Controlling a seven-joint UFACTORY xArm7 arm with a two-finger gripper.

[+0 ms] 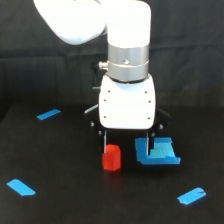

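Note:
My gripper (126, 140) hangs from the white arm (128, 103) at the middle of the camera view, dark fingers spread wide, with nothing seen gripped. A small red block (111, 158) stands on the black surface just below the left finger's side of the gap; how far it is from the finger in depth, I cannot tell. To the right is a shallow blue tray (172, 160), its left part close to the right finger. The tray's inside looks empty where it shows.
Flat blue strips lie on the black surface: one (49, 114) at the back left, one (20, 188) at the front left, and one (191, 196) at the front right. The surface between the front two is bare.

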